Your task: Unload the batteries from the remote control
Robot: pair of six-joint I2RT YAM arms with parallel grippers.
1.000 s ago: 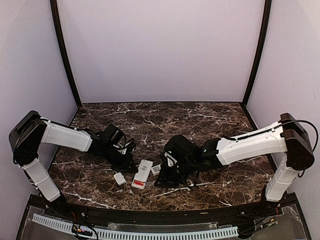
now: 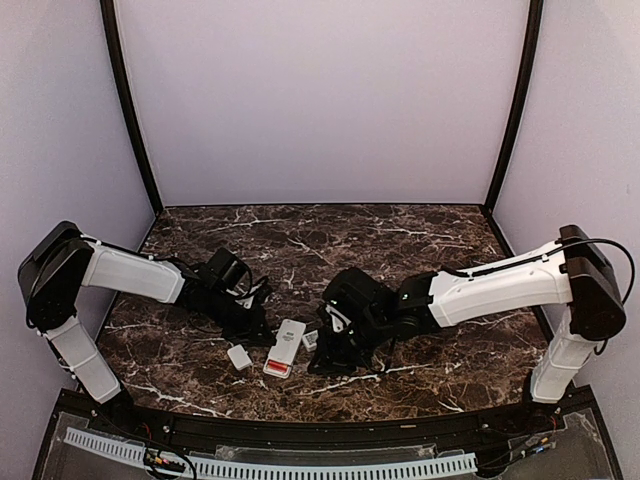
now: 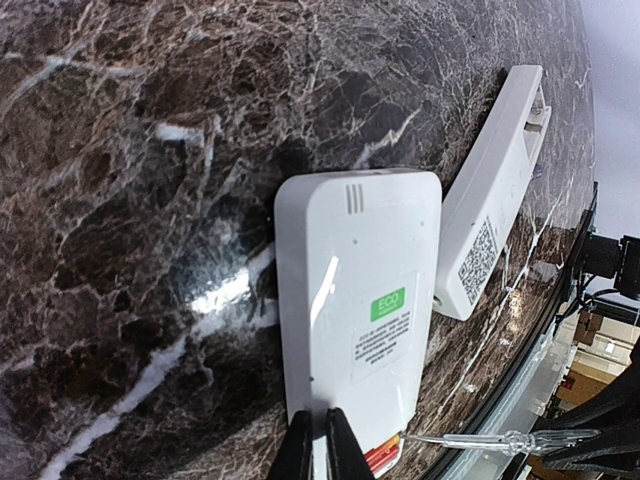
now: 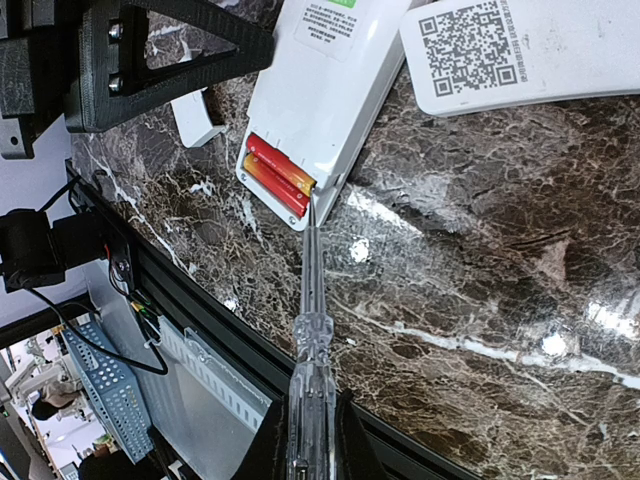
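The white remote point(image 2: 287, 342) lies on the marble table, its compartment uncovered, with red-orange batteries point(image 4: 278, 165) inside at the near end. In the left wrist view, my left gripper is shut on the remote's body point(image 3: 360, 280). My right gripper is shut on a clear screwdriver-like tool point(image 4: 313, 350), whose thin tip touches the compartment's edge at the end of the batteries.
A white piece with a QR code point(image 3: 480, 230) lies beside the remote on the right. A small white cover point(image 2: 239, 357) lies to the left. The back of the table point(image 2: 320, 230) is clear.
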